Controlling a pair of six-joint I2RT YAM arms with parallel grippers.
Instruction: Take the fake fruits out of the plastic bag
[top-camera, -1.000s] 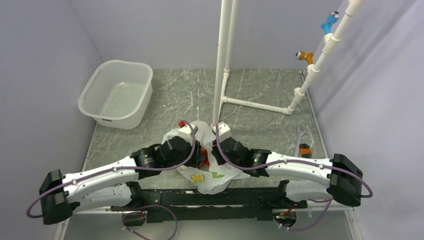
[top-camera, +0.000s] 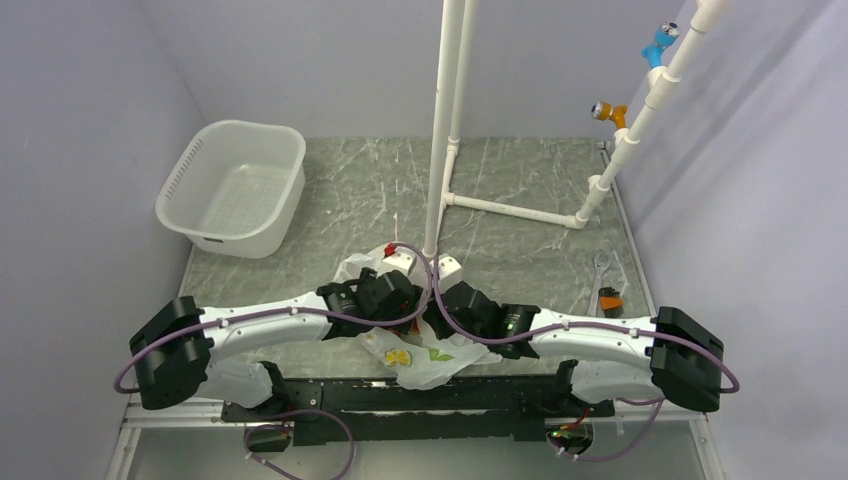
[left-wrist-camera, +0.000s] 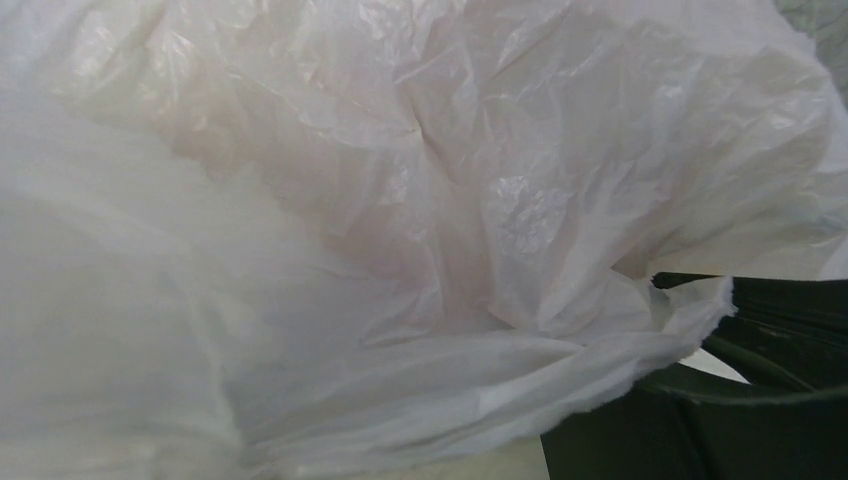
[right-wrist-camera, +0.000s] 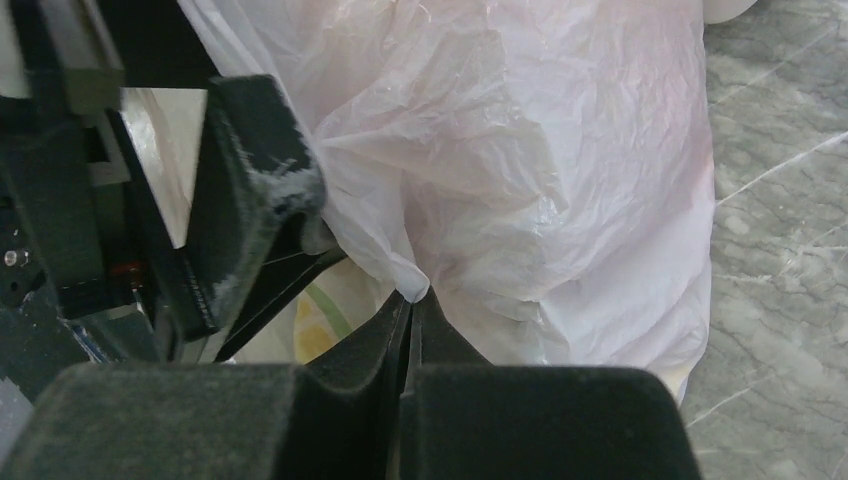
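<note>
My right gripper is shut on an edge of the white plastic bag (right-wrist-camera: 560, 200), pinching a small fold at its fingertips. In the left wrist view the bag (left-wrist-camera: 400, 180) fills nearly everything and covers my left gripper's fingertips; the dark right gripper shows at the right edge there. My left gripper's dark finger (right-wrist-camera: 255, 170) is in the right wrist view, at the bag's mouth and close to the right gripper. Whether the left gripper is open or shut is hidden. From above, a red fruit (top-camera: 390, 249) shows by the left wrist; the other fruits are mostly covered.
A white basket (top-camera: 232, 190) stands at the back left. White pipes (top-camera: 448, 120) rise close behind the bag, with another pipe (top-camera: 515, 209) along the table. A wrench (top-camera: 598, 275) lies at the right. The grey table (top-camera: 340, 190) is bare between basket and pipes.
My left arm has moved right, bringing its gripper over the bag's mouth beside the right gripper. The right gripper keeps its fold.
</note>
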